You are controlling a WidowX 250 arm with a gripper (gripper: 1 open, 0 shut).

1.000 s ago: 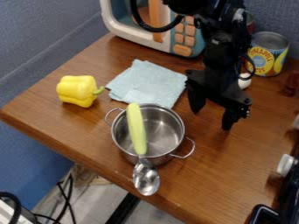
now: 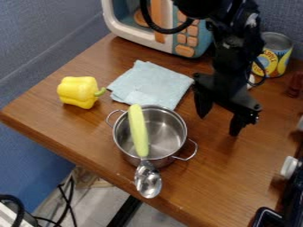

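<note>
The black gripper (image 2: 219,121) hangs over the wooden table (image 2: 225,177), right of the steel pot, its two fingers pointing down and apart with nothing seen between them. In the pot (image 2: 174,133) lies a pale yellow-green corn-like item (image 2: 138,129), and a metal spoon (image 2: 148,182) leans across the pot's near rim. A yellow bell pepper (image 2: 80,91) sits at the left, beside a folded light-blue cloth (image 2: 154,82).
A toy microwave (image 2: 133,19) stands at the back. A can (image 2: 274,55) and a small dark red bottle (image 2: 296,83) are at the back right. A black object with white knobs (image 2: 285,204) lines the right edge.
The arm and gripper have shifted slightly to the right. The objects on the table look unmoved.
</note>
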